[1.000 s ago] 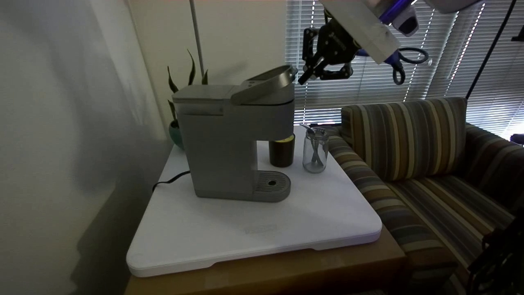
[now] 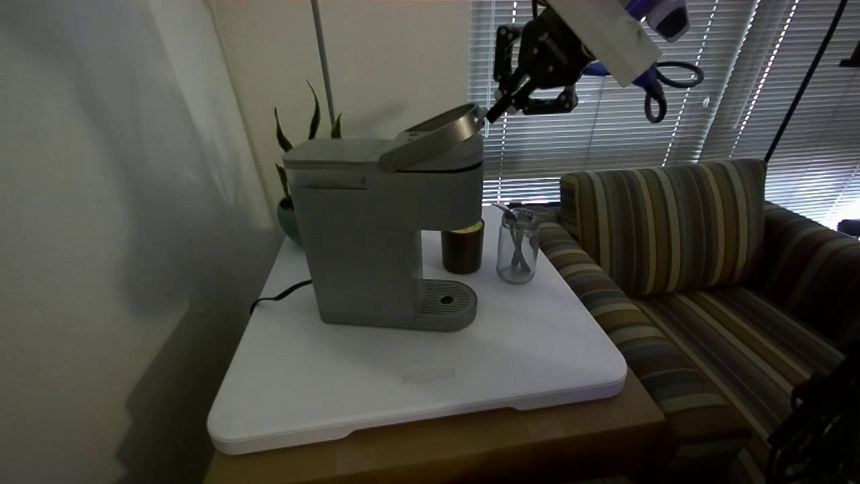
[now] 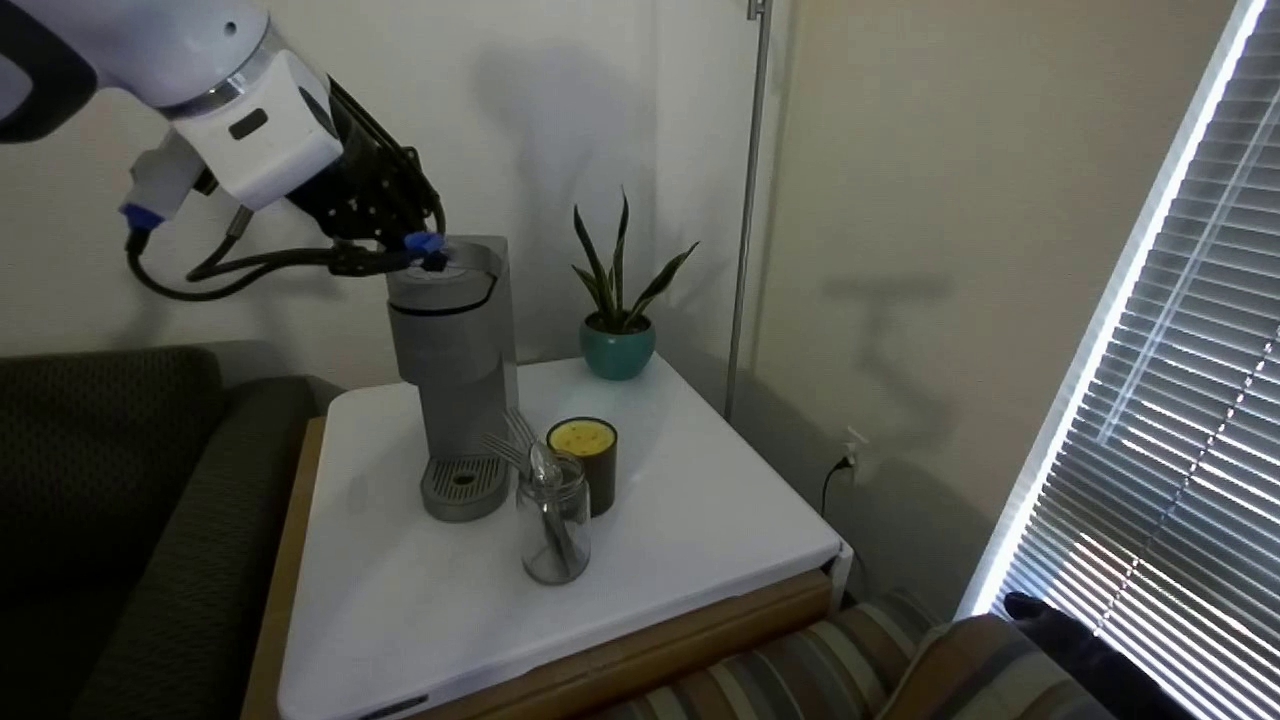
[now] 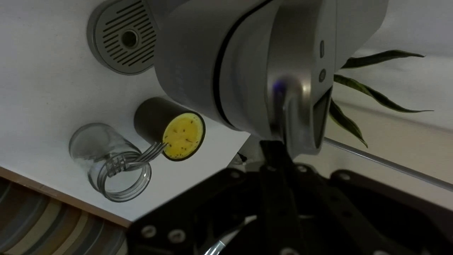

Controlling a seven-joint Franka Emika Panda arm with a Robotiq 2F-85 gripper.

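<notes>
A grey coffee maker [image 2: 363,242] stands upright on the white table, its silver-rimmed handle [image 2: 451,129] at the top front. Close against that handle is the tip of my gripper [image 2: 490,117], which is shut with nothing seen between its fingers. In the wrist view the gripper meets the lower end of the silver handle [image 4: 293,76]; whether it presses on it or only sits beside it, I cannot tell. From the second exterior side, the arm's cables and black gripper body cover much of the machine's top [image 3: 480,258].
Below stand a glass jar with forks [image 3: 554,528] and a dark cup with yellow contents [image 3: 588,450]. A potted plant [image 3: 618,336] is behind the machine. The white table [image 2: 403,371] is clear in front. A striped armchair [image 2: 661,234] borders the table.
The gripper has moved slightly up, its tip now at the handle's front edge. The handle appears very slightly higher.
</notes>
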